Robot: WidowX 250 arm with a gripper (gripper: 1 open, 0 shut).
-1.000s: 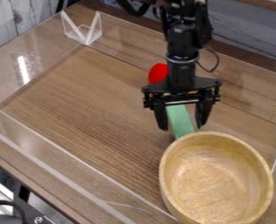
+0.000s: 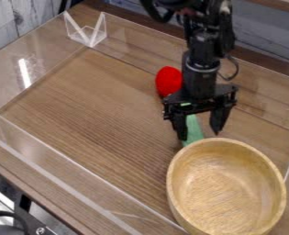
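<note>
My gripper (image 2: 201, 110) is low over a green elongated object (image 2: 192, 130), its dark fingers open on either side of the object's upper end, which is partly hidden by the gripper. Below it sits a large tan bowl (image 2: 227, 193). A red object (image 2: 168, 80) lies behind the gripper, to its upper left, partly hidden by the arm.
The wooden table (image 2: 73, 119) is clear across the left and middle. A clear plastic corner piece stands at the back left. The table's edge runs along the back right.
The gripper has shifted slightly and now covers more of the green object's upper part. The bowl looks unmoved.
</note>
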